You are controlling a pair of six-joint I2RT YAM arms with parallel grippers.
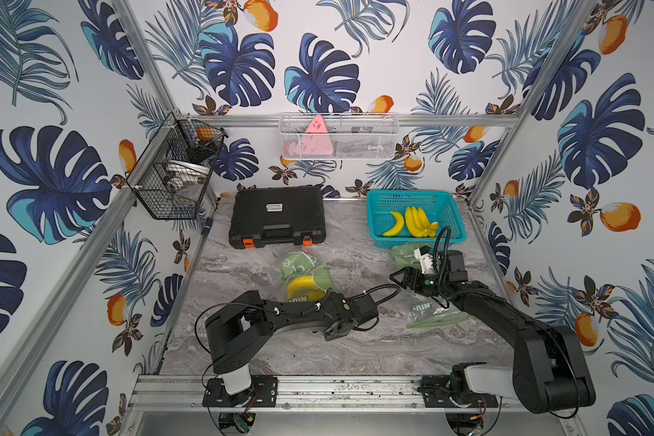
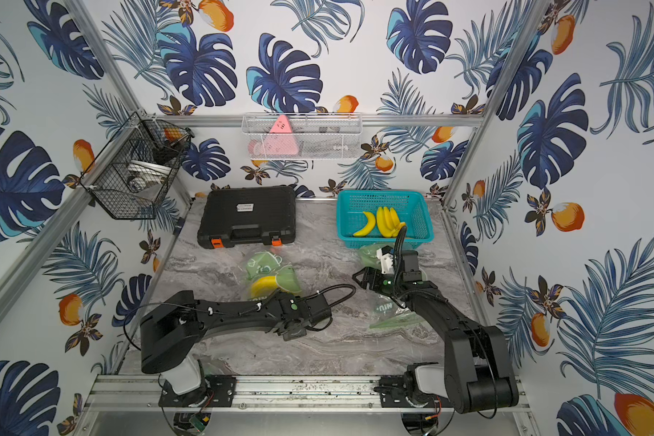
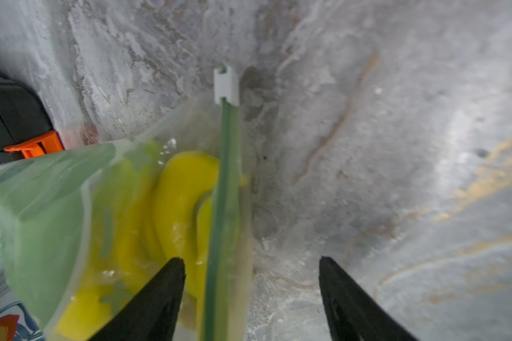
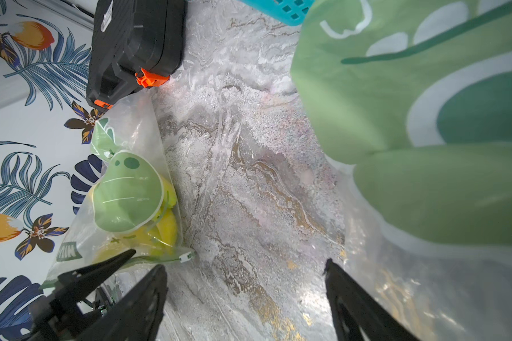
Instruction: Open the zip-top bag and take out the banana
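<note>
A clear zip bag with a green print lies left of centre on the table, bananas inside it. In the left wrist view, its green zip strip runs between the spread fingers of my left gripper, nearer the left finger, with a white slider at the strip's far end; whether the fingers touch the strip is unclear. My right gripper is open with nothing between its fingers. Beside and below it is a second green-printed bag, with no banana showing in it.
Several bananas lie in a teal basket at the back right. A black case stands behind the filled bag. Bare table separates the two bags.
</note>
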